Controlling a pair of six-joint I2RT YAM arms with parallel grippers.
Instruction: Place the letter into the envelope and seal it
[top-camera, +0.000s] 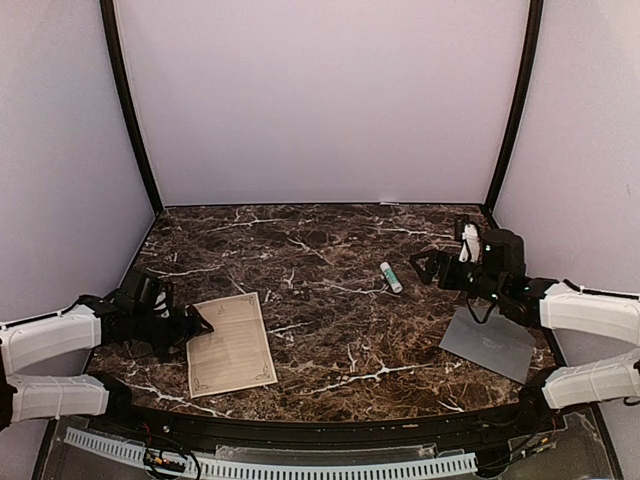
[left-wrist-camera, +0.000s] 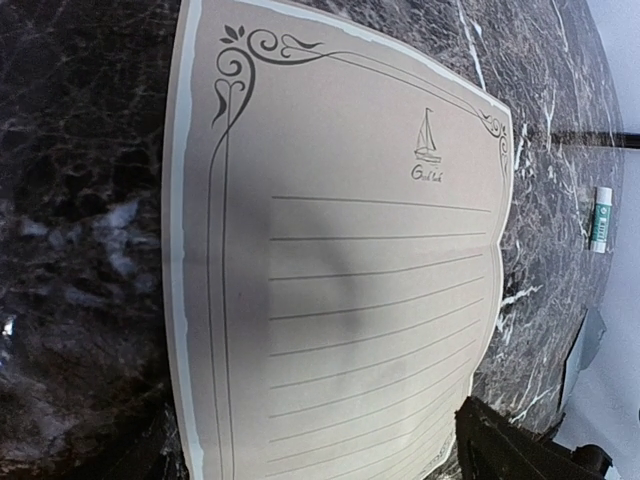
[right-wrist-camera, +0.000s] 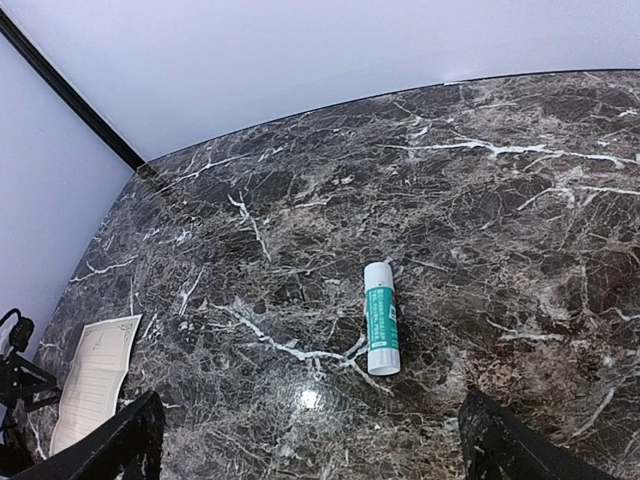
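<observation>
The beige lined letter (top-camera: 235, 345) lies flat on the left of the dark marble table; its border and printed sailboat fill much of the left wrist view (left-wrist-camera: 370, 240). My left gripper (top-camera: 205, 325) stands open at the letter's left edge, nothing held, fingers low on either side in its wrist view. The grey envelope (top-camera: 490, 340) rests at the front right, partly under the right forearm in the top view. A white and green glue stick (top-camera: 391, 278) lies right of centre, ahead of my right gripper (top-camera: 422, 268), which is open and empty.
The middle and back of the marble table (top-camera: 320, 240) are clear. Pale walls enclose it on the left, right and back. A dark rail (top-camera: 330, 428) runs along the front edge.
</observation>
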